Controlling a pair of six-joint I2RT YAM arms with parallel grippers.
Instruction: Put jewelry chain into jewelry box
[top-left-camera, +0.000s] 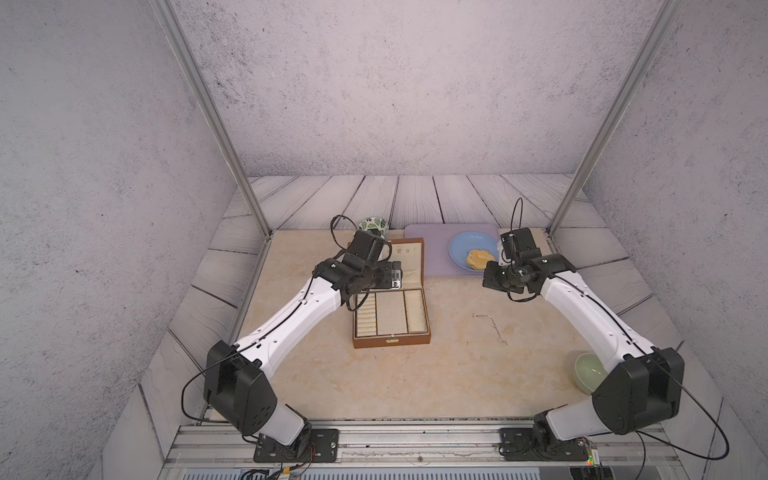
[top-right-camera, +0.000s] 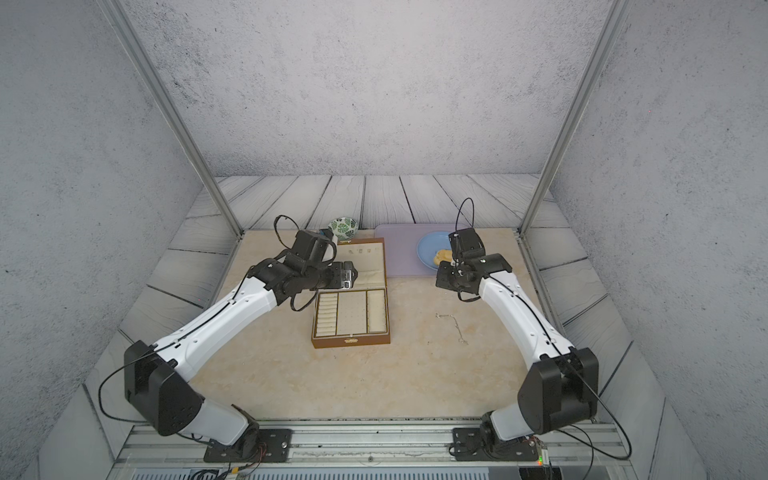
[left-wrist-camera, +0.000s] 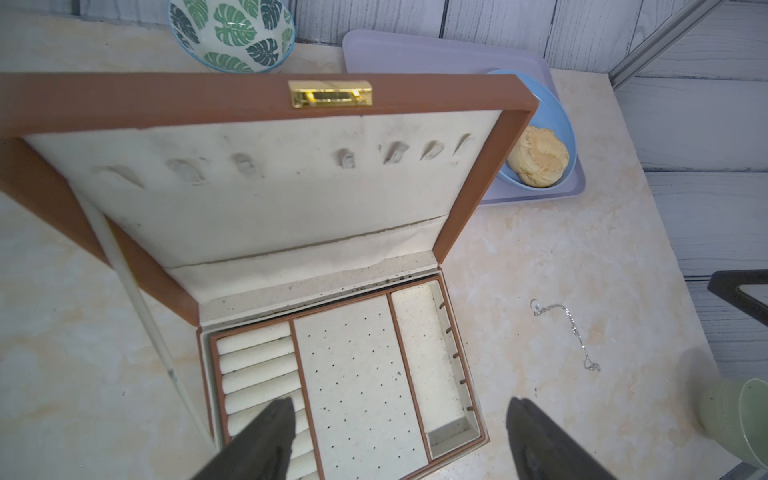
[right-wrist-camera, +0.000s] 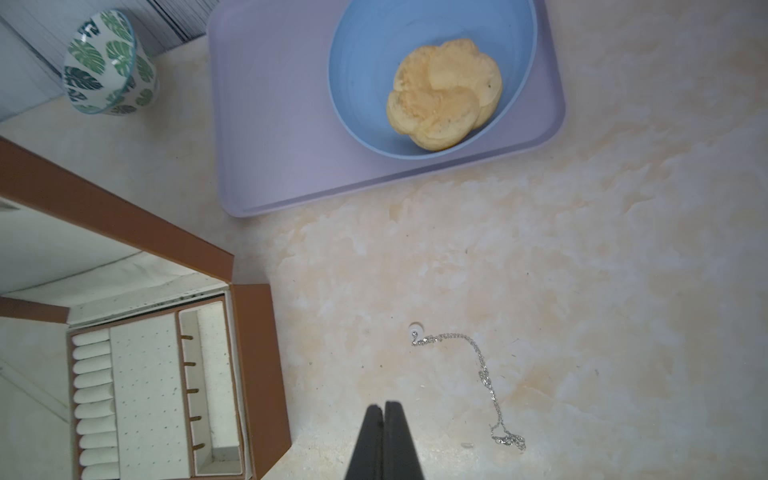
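Note:
A thin silver jewelry chain (right-wrist-camera: 482, 372) with a small round pendant (right-wrist-camera: 416, 329) lies loose on the table, right of the box. Well above it, my right gripper is shut with its tips together and nothing held between them. The brown jewelry box (top-left-camera: 392, 339) stands with its lid raised. Inside are ring rolls on the left, a flat middle pad (left-wrist-camera: 358, 376) and a narrow right compartment (left-wrist-camera: 432, 344). Over the box hovers my left gripper, its blurred fingers (left-wrist-camera: 552, 448) spread wide around empty space.
Behind the chain, a lilac tray (right-wrist-camera: 268, 120) carries a blue bowl (right-wrist-camera: 352, 96) with a bread-like piece (right-wrist-camera: 448, 92). A leaf-patterned bowl (left-wrist-camera: 232, 36) stands behind the box. A green bowl (top-left-camera: 590, 373) sits at the right; table around the chain is clear.

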